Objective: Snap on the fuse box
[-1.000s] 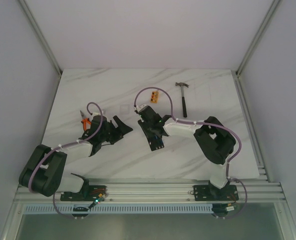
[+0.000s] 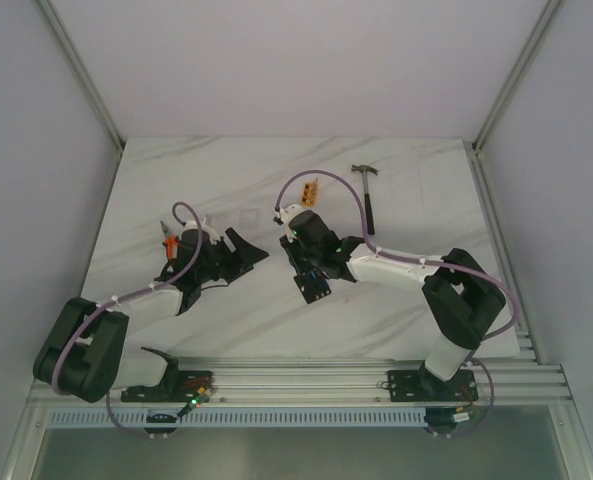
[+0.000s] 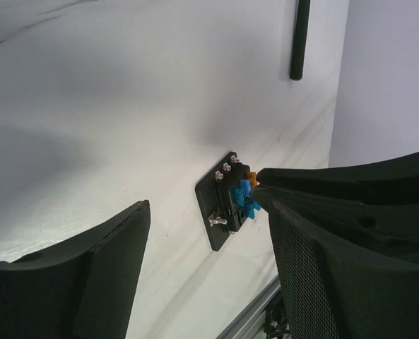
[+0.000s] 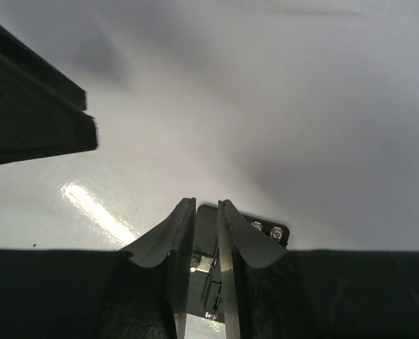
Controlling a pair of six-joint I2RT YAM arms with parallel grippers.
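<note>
The fuse box (image 2: 312, 289) is a black block on the table at centre, partly under the right arm; in the left wrist view (image 3: 208, 198) it shows metal terminals and blue and orange pieces. My right gripper (image 2: 290, 245) hangs over it; in the right wrist view the box (image 4: 205, 226) lies behind its close-set fingertips, and I cannot tell if anything is between them. My left gripper (image 2: 248, 254) is left of the box, its fingers apart with nothing visible between them.
A hammer (image 2: 369, 206) lies back right, an orange piece (image 2: 310, 193) at the back, orange-handled pliers (image 2: 170, 245) far left, and a clear item (image 2: 249, 217) left of centre. The back of the table is mostly clear.
The right arm has moved rightward and toward the front, with its gripper still near the fuse box. The left arm has shifted only slightly.
</note>
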